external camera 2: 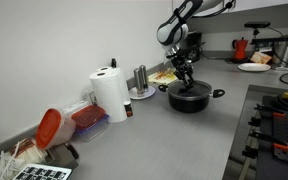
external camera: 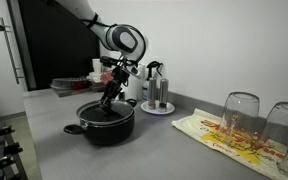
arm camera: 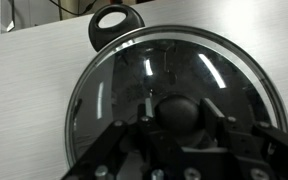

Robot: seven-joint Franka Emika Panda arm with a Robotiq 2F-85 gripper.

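Note:
A black pot (external camera: 108, 130) with two side handles stands on the grey counter. On top of it is a glass lid (arm camera: 109, 85) with a metal rim and a round dark knob (arm camera: 177, 114). My gripper (external camera: 108, 100) comes down from above at the lid's centre, its fingers shut around the knob. In the wrist view the black fingers (arm camera: 134, 138) reach the knob from the lower edge. Whether the lid sits fully on the rim all the way around, I cannot tell.
Two upturned glasses (external camera: 240, 112) stand right on a yellow patterned cloth (external camera: 209, 132). Behind the pot is a white plate (external camera: 158, 108) with grinders (external camera: 163, 92). A container with a red lid lies far left in the second exterior view. Counter in front is clear.

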